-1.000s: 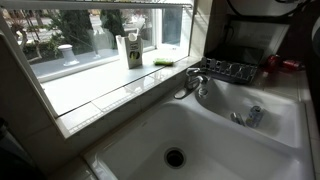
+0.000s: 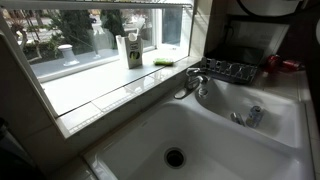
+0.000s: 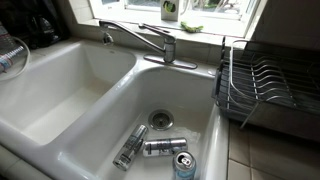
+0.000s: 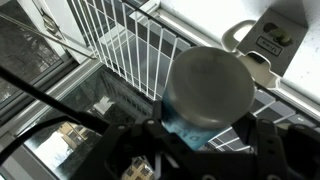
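Note:
In the wrist view a can (image 4: 205, 90) with a dull silver end and a blue side fills the middle, close to the camera. The dark fingers of my gripper come up on either side of it from the bottom edge. Whether they press on the can cannot be made out. Neither exterior view shows the gripper. In the right sink basin (image 3: 205, 115), a silver can (image 3: 130, 146) leans beside the drain, another silver can (image 3: 165, 147) lies on its side, and a blue-topped can (image 3: 185, 164) stands in front.
White wire bars (image 4: 130, 50) run behind the can in the wrist view. A dish rack (image 3: 265, 85) stands right of the sink. The faucet (image 3: 168, 45) rises between the basins and the window. The left basin (image 3: 60, 90) is empty.

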